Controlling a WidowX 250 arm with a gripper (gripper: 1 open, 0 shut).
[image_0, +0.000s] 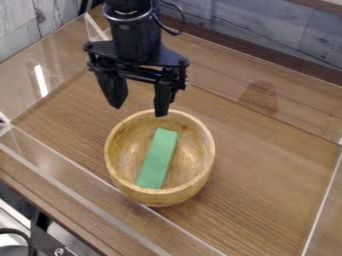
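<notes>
My gripper (139, 94) hangs over the back rim of a round tan bowl (197, 175), its two black fingers spread apart and open, with nothing visible between them. Inside the bowl a green rectangular block (156, 158) lies lengthwise, its long side running from front to back.
The bare wooden table (267, 160) has free room to the right and left of the bowl. Pale raised edges run along the back and the sides. Dark cables or hardware sit beyond the front left corner.
</notes>
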